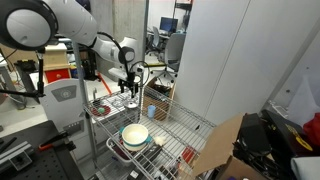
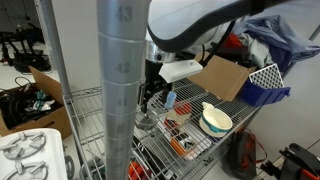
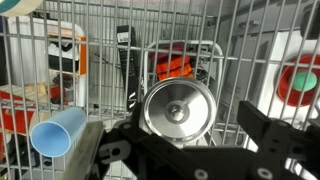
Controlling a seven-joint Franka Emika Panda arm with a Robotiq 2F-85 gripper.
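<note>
A round silver lid with a small knob at its centre lies on the wire rack; in exterior view 1 the lid is a pale disc near the rack's far end. My gripper is open above it, its fingers apart on either side of the lid's lower part in the wrist view. Nothing shows between them. From the side, the gripper points down over the lid, apparently with a gap between.
A blue cup lies close by on the rack. A pale bowl with a teal band is nearer exterior camera 1. A red-and-green round item sits on the opposite side. An open cardboard box stands at the rack's end.
</note>
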